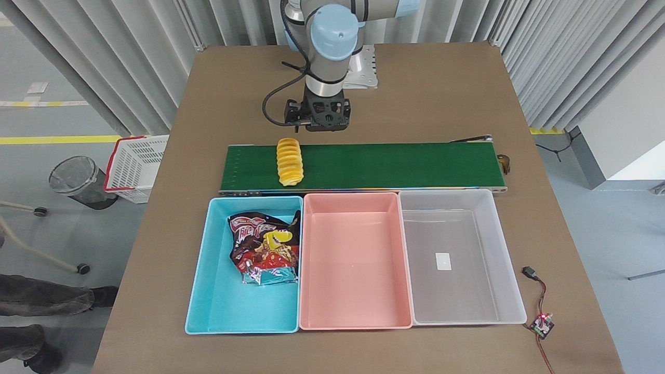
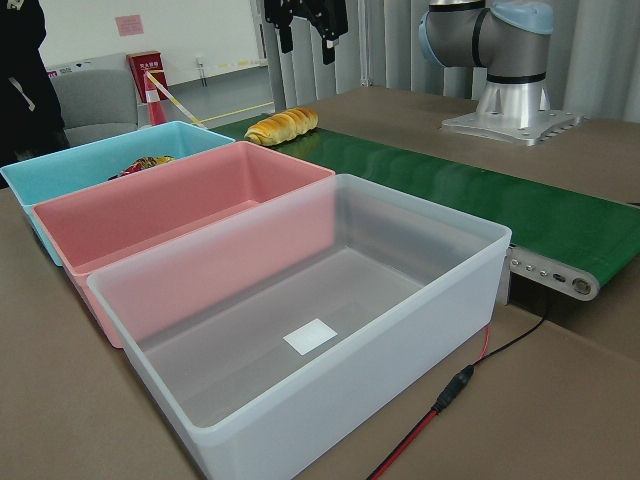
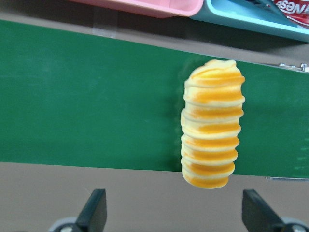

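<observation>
A ridged yellow bread roll [image 1: 289,161] lies crosswise near the left end of the green conveyor belt [image 1: 399,163]. In the wrist view the roll [image 3: 211,124] sits just beyond my open gripper, whose two fingers are wide apart with nothing between them. The front view shows the gripper above the table, just behind the belt and roll; in the left view it hangs high over them.
In front of the belt stand a blue tray [image 1: 205,268] holding a snack bag [image 1: 265,249], an empty pink tray [image 1: 355,262] and an empty clear tray [image 1: 461,280]. A wired circuit board [image 1: 541,325] lies at the right.
</observation>
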